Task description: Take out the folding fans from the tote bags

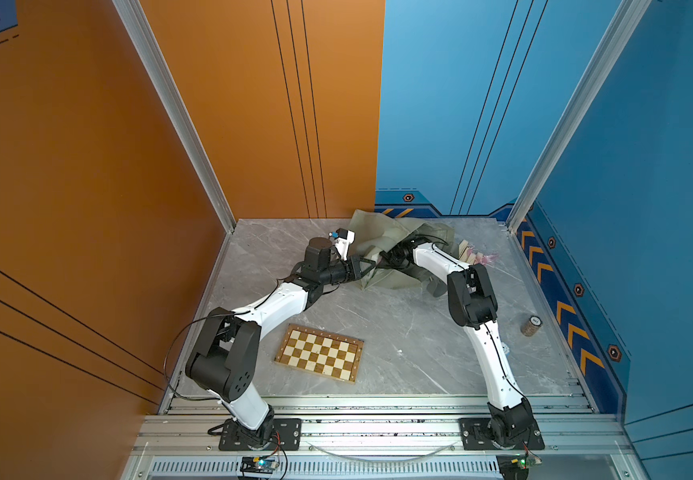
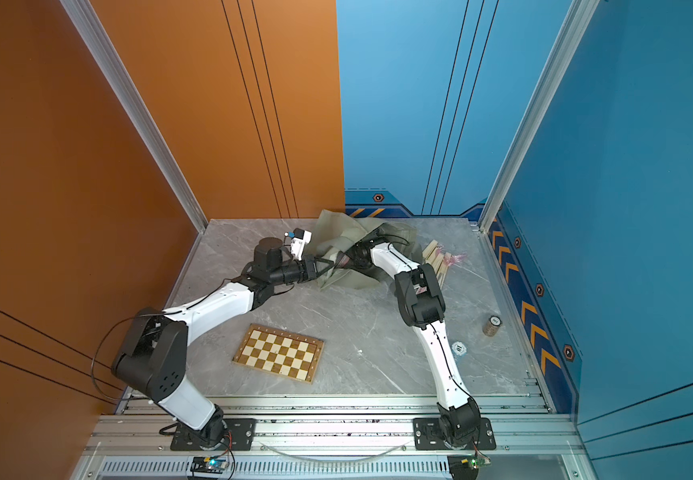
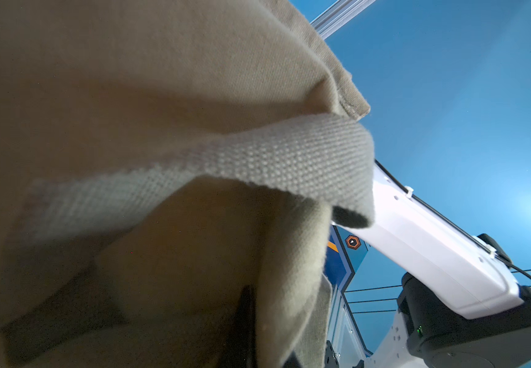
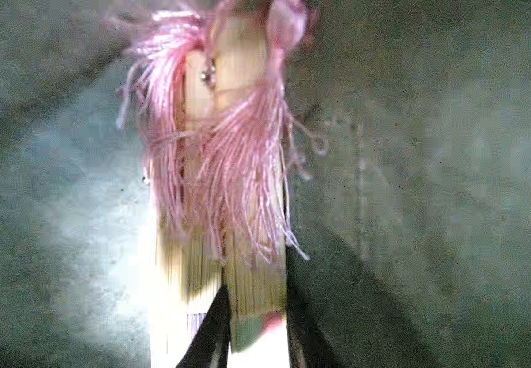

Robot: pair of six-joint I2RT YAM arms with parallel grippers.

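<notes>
A grey-green tote bag [image 1: 374, 228] lies crumpled at the table's back. My left gripper [image 1: 368, 265] is shut at the bag's front edge, where its fabric and strap [image 3: 290, 159] fill the left wrist view. My right gripper [image 1: 390, 257] reaches into the bag. In the right wrist view its fingers straddle one of several folding fans [image 4: 256, 288] with pink tassels, part open; whether they touch it is unclear. More folding fans [image 2: 434, 256] with pink tassels lie outside the bag at the right.
A chessboard [image 1: 318, 352] lies at the front left. A brown can [image 1: 531, 325] and a small round object [image 2: 458, 349] stand at the front right. The middle front of the table is clear.
</notes>
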